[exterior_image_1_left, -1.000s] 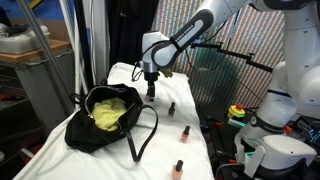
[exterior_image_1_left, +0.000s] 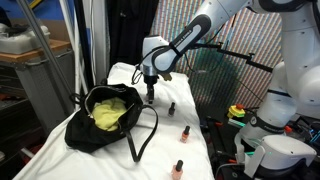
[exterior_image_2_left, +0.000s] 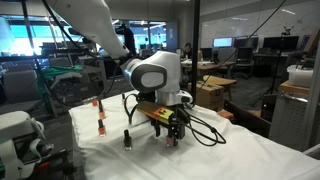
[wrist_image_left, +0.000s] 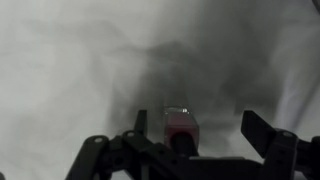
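My gripper stands open in the wrist view. Between its two black fingers is a small bottle-like object with a reddish body (wrist_image_left: 181, 121), closer to the left finger. Exterior view 2 has my gripper (exterior_image_2_left: 168, 129) low over the white cloth, with the reddish object (exterior_image_2_left: 171, 141) at its fingers. From exterior view 1, the gripper (exterior_image_1_left: 150, 96) is at the far part of the table, and the arm partly covers that spot.
A black bag (exterior_image_1_left: 85, 128) with yellow-green stuff inside lies open beside the gripper, its strap looping onto the cloth. A dark bottle (exterior_image_1_left: 172, 109) and two reddish ones (exterior_image_1_left: 186, 133) stand toward the front right. White cloth (exterior_image_1_left: 75, 160) is bare at front left.
The arm has shifted slightly around the reddish object at the far part of the table. The bag and the other bottles look unmoved.
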